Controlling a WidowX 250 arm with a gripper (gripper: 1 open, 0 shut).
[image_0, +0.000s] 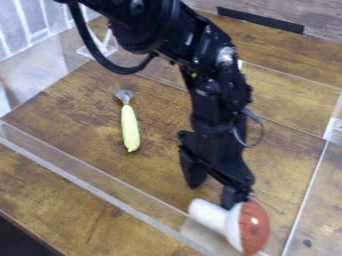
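A black robot arm reaches down from the top over a wooden surface, ending in my gripper (214, 178), which is open low above the board. Just below it at the bottom right lies a white, rounded object with a red cap (249, 226), partly hidden by the gripper's fingers. To the left lies a pale yellow-green elongated object (130, 128), with a small silver piece at its upper end.
Clear transparent walls or edges (80, 165) run along the near and left sides and the right. Bare wood lies left of the yellow object and right of the arm.
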